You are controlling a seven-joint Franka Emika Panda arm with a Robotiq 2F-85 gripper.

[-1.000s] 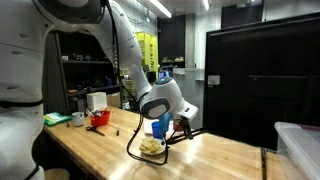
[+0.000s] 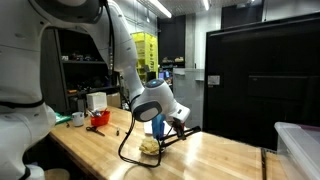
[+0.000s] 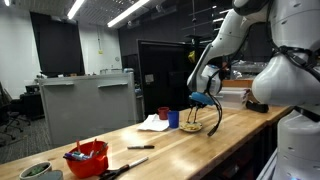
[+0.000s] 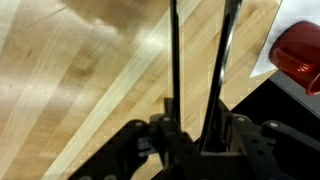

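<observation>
In the wrist view my gripper is shut on a pair of long dark rods point(image 4: 225, 50) that look like tongs. They run forward over bare wood. In exterior view 2 the gripper stands above a yellowish plate point(image 3: 190, 128), with thin dark prongs reaching down near it. A red mug point(image 4: 300, 57) shows at the right of the wrist view. Beside the plate stands a blue cup point(image 3: 173, 118). Exterior view 1 shows the plate point(image 2: 150, 147) just below the arm; its contents are too small to tell.
A white sheet point(image 3: 153, 123) lies near the mug. Closer to the exterior view 2 camera are a red bowl point(image 3: 87, 160) with things in it and a black-handled tool point(image 3: 120, 170). A pale bin point(image 2: 300, 145) stands at the right edge. Much of the tabletop is clear.
In exterior view 1 the arm has shifted left and a little lower, toward the plate. It now covers more of the blue cup. The plate appears unmoved.
</observation>
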